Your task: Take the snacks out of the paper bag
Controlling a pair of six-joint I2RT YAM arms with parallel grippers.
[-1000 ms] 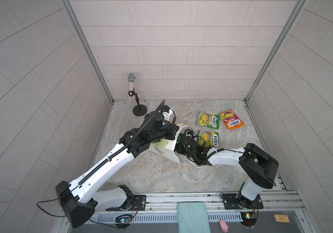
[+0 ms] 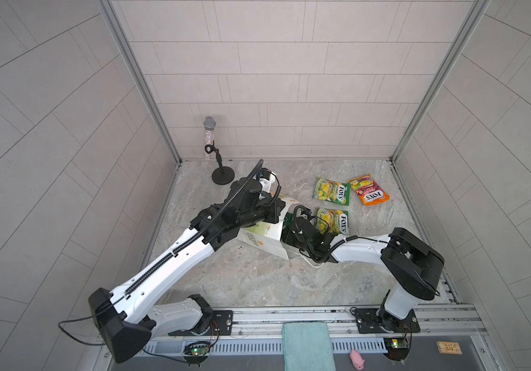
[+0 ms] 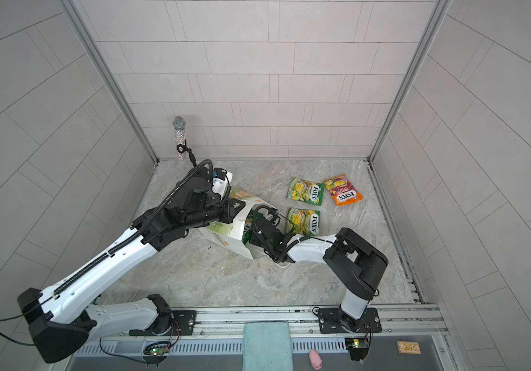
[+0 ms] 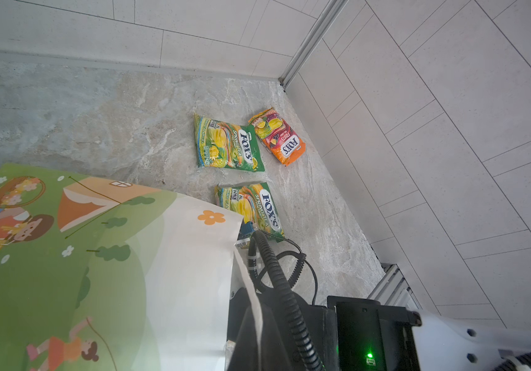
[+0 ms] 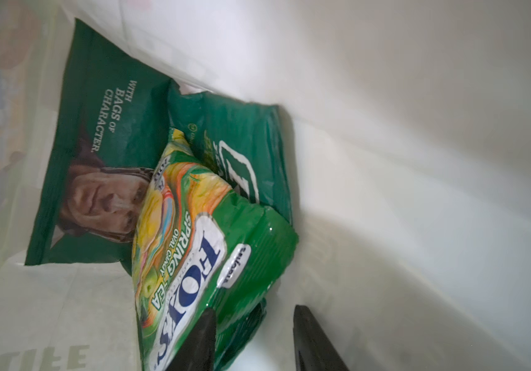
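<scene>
The illustrated paper bag (image 2: 257, 239) lies on its side in the middle of the table. In the left wrist view my left gripper is shut on the bag's upper edge (image 4: 240, 253). My right gripper is inside the bag, open, beside a green Fox's Spring Tea pouch (image 5: 197, 259). Behind that lie dark green packets (image 5: 104, 105) against the bag's white inside. Outside, two green Fox's pouches (image 4: 228, 142) and an orange Fox's pouch (image 4: 278, 136) lie on the table to the right.
A microphone on a black stand (image 2: 222, 174) is at the back left. Side and back walls enclose the marble table (image 2: 364, 284). The front of the table is clear.
Both arms look almost unchanged over the last second, with at most a slight shift at the bag.
</scene>
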